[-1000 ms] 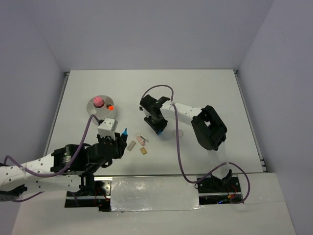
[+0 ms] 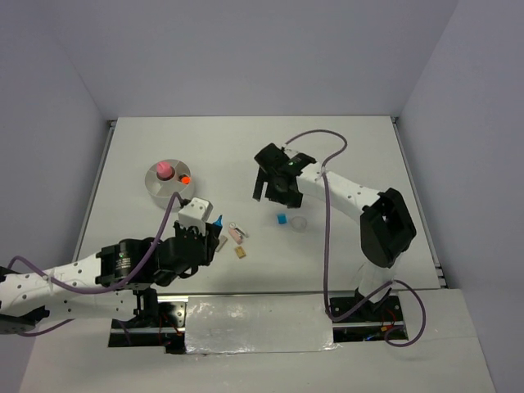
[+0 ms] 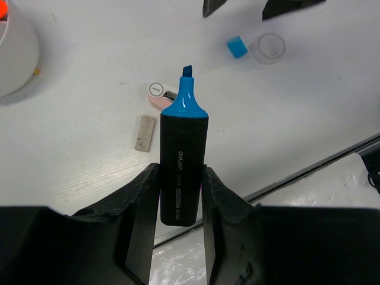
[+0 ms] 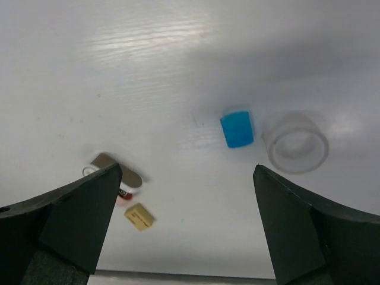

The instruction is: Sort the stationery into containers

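My left gripper is shut on a black highlighter (image 3: 183,178), held tip up with its blue collar and dark nib uncovered. In the top view only its blue end (image 2: 218,220) shows. A small blue cap (image 4: 237,129) lies on the table, beside a clear tape ring (image 4: 298,149). My right gripper (image 2: 271,191) stands open above and behind the cap, nothing between its fingers. A pink stapler (image 3: 157,98) and a grey eraser (image 3: 145,133) lie beyond the highlighter; a tan block (image 4: 139,217) is near the front edge.
At the back left stands a round white container (image 2: 158,196) with a pink item (image 2: 164,170) and an orange item (image 2: 185,180) inside. The back of the table (image 2: 221,135) is otherwise bare. The right arm reaches across the right side.
My right gripper has let go of the blue cap and moved back from it. The left gripper has shifted slightly right with the highlighter.
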